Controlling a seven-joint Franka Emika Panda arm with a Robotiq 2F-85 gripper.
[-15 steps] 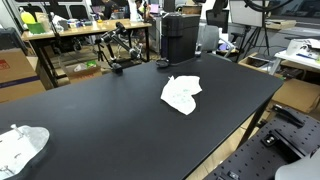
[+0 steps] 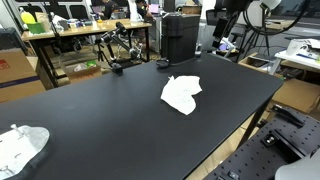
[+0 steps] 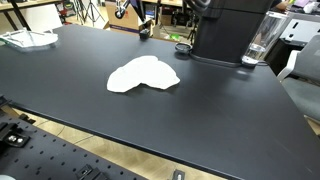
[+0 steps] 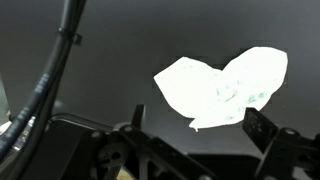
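A crumpled white cloth [image 2: 181,93] lies on the dark table [image 2: 105,125], right of its middle in exterior view 1. In exterior view 2 the same cloth [image 3: 142,74] spreads out near the table's middle. Looking down, the wrist view shows the cloth [image 4: 225,88] as two broad lobes joined by a narrower, wrinkled middle. My gripper is open above the table, its fingers wide apart on either side of the cloth's lower part. Nothing is held between them, and the cloth lies flat below, apart from the fingers.
A white, shallow object [image 2: 21,147] sits at the table's left end. Beyond the far edge stand a dark bin [image 2: 179,38] and a black tripod-like stand [image 2: 120,48]. Much of the tabletop around the cloth is bare.
The arm has come down and somewhat leftward in exterior view 1, bringing the gripper into sight at the upper right. The cloth and the white object have stayed put.
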